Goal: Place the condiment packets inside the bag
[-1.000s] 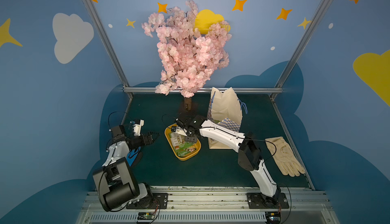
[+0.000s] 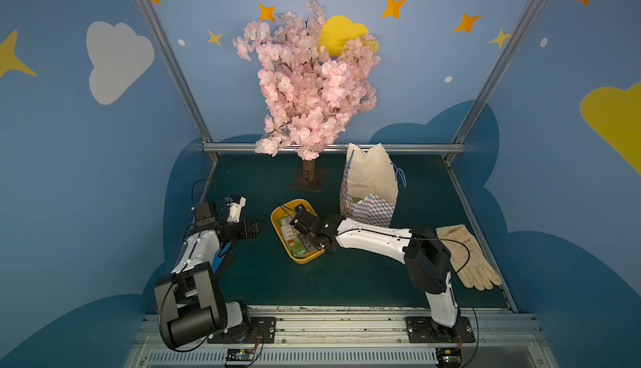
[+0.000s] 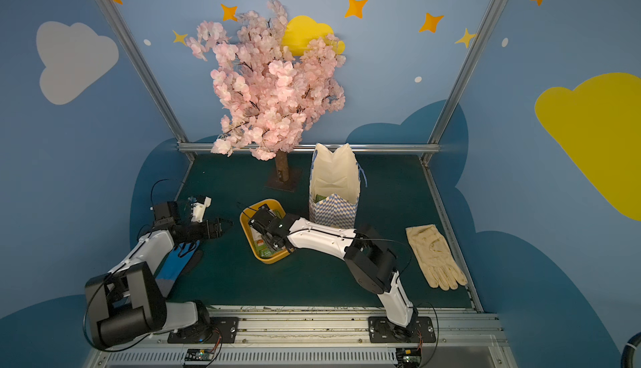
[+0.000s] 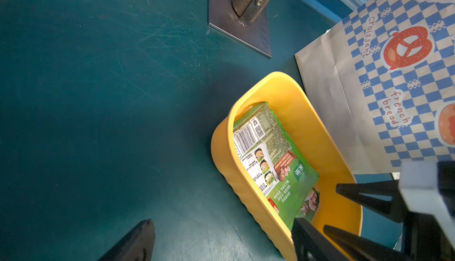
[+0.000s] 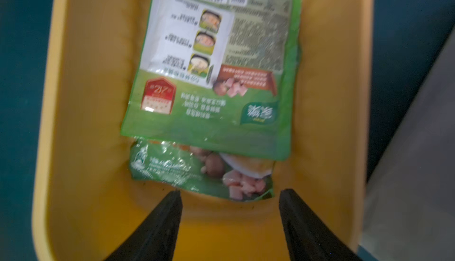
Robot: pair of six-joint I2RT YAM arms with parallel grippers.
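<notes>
Green condiment packets lie stacked in a yellow basket, the top one back-side up. My right gripper is down at the basket, its fingers apart just beyond the lower packet, holding nothing that shows. My left gripper stands open to the left of the basket, with nothing between its fingers. The checked paper bag stands upright behind the basket to the right; its inside is only partly visible.
A blossom tree on a metal base stands at the back. Beige gloves lie at the right; a blue glove lies under the left arm. Table space is clear in front of the basket.
My right gripper has moved lower and toward the front over the basket. My left gripper has shifted slightly to the right.
</notes>
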